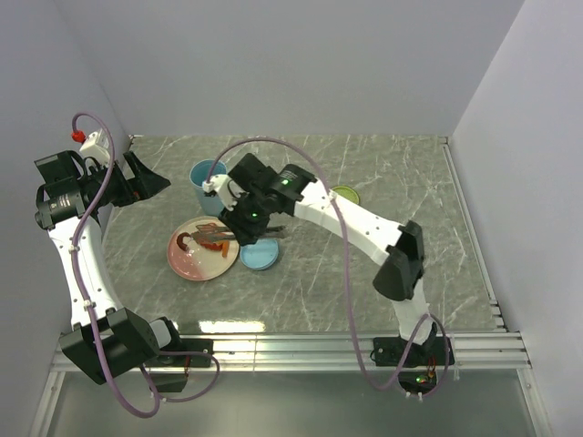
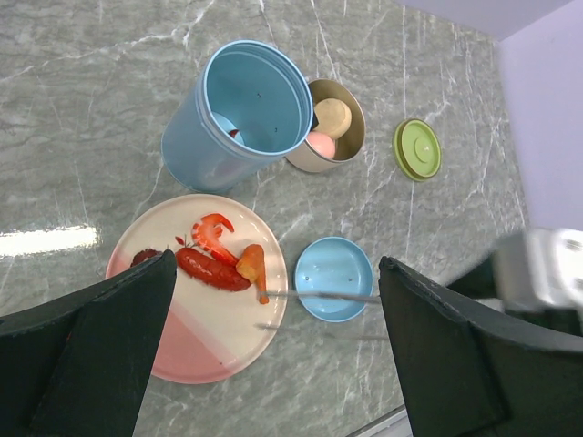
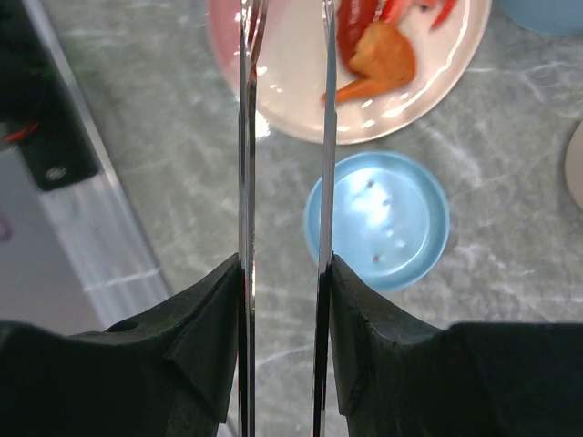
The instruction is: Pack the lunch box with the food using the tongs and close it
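Note:
A pink plate (image 1: pixel 191 264) holds a sausage (image 2: pixel 210 269), red shrimp-like pieces (image 2: pixel 208 235) and an orange drumstick-like piece (image 3: pixel 382 59). My right gripper (image 1: pixel 213 235), holding long metal tongs, hangs over the plate, the tongs' arms apart; whether anything is between their tips is unclear. My left gripper (image 1: pixel 148 179) stands open and empty above the left side of the table. Right of the plate lies a small blue dish (image 2: pixel 333 263). A blue cup (image 2: pixel 199 143) stands behind; a tan container (image 2: pixel 311 160) beside it holds round pieces.
A green lid (image 2: pixel 420 149) lies at the back right. The right half of the grey tabletop (image 1: pixel 419 255) is mostly clear. Walls bound the table at the back and sides.

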